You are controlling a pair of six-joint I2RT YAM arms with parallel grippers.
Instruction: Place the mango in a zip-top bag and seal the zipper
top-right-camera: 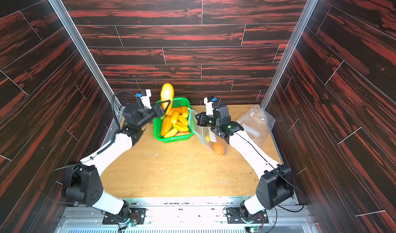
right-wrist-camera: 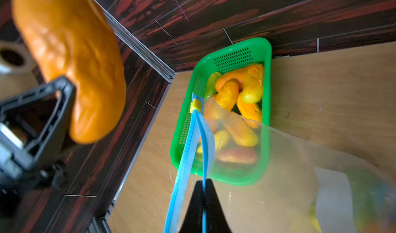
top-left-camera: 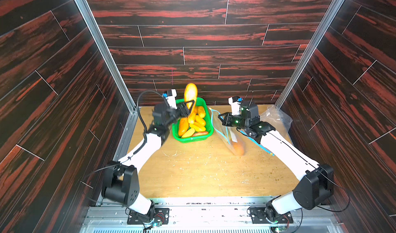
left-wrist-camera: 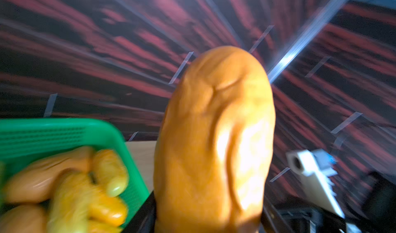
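In the left wrist view a large orange mango (left-wrist-camera: 218, 142) stands up between the dark fingers; my left gripper (top-left-camera: 190, 105) is shut on it, raised above the basket's back. My right gripper is shut on the blue zip edge (right-wrist-camera: 181, 191) of a clear zip top bag (right-wrist-camera: 288, 162). A yellow slider (right-wrist-camera: 196, 105) sits at the far end of that zip. The two blue strips lie slightly apart near the slider. An orange fruit (top-left-camera: 238, 148) shows low in the hanging bag, partly blurred.
A green basket (right-wrist-camera: 267, 88) of several orange and yellow fruits stands at the back, left of the bag. Another clear bag (top-left-camera: 277, 116) lies at the back right. The table's front and middle (top-left-camera: 198, 171) are clear.
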